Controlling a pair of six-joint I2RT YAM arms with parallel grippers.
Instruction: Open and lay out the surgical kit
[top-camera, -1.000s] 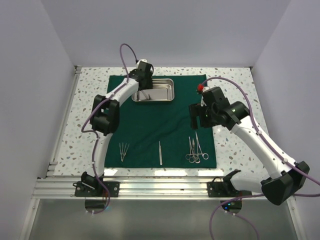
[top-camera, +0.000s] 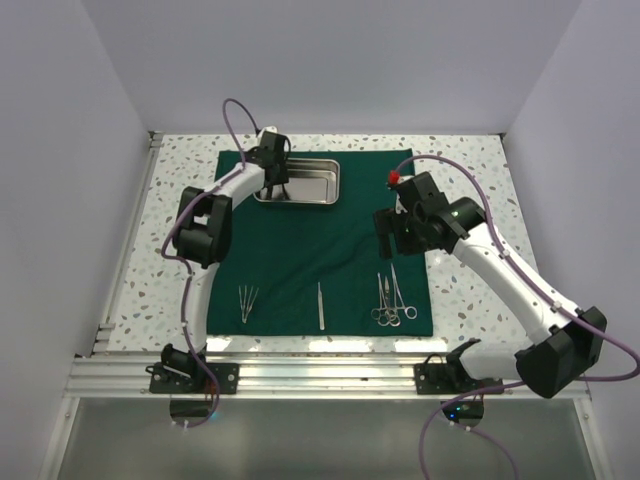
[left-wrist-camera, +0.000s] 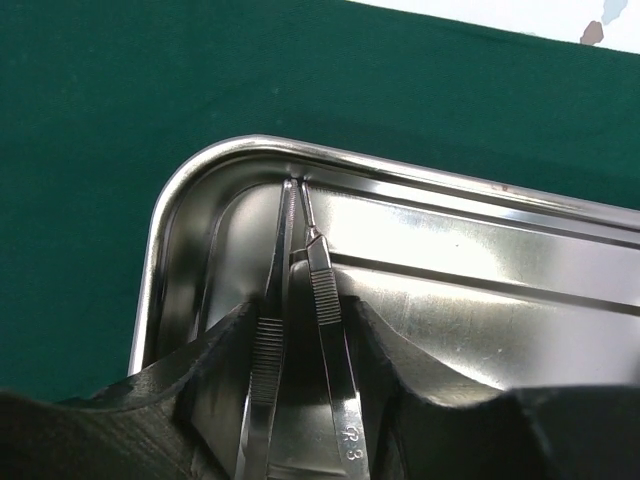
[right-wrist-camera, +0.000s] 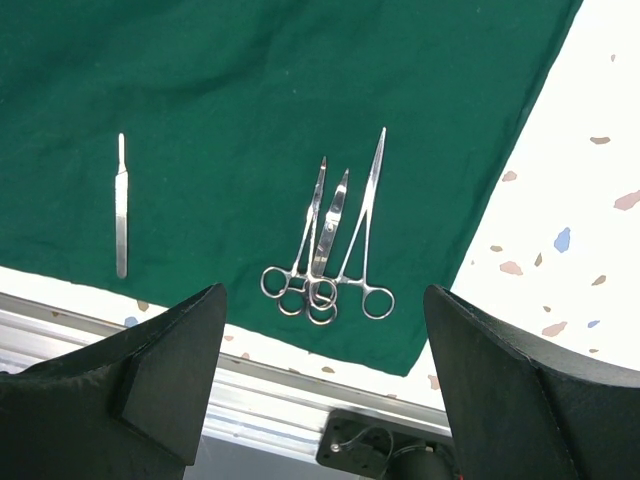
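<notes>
In the left wrist view, two slim metal instruments lie in a corner of the steel tray (left-wrist-camera: 480, 195): a ridged one that looks like tweezers (left-wrist-camera: 267, 350) and a scalpel handle (left-wrist-camera: 335, 350) marked 3. My left gripper is part open around both, a finger close along each outer side; whether the fingers touch them cannot be told. From above, the left gripper (top-camera: 276, 182) reaches down into the tray's left end. My right gripper stands open and empty above the right side of the green cloth (top-camera: 300, 245).
On the cloth's near part lie several thin instruments (top-camera: 247, 302) at left, another scalpel handle (top-camera: 321, 308) in the middle, and ring-handled scissors and clamps (right-wrist-camera: 325, 250) at right. The cloth's middle is bare.
The left gripper has moved left and slightly toward the near side, and the tray has shifted a little left with it. The right arm has moved slightly left.
</notes>
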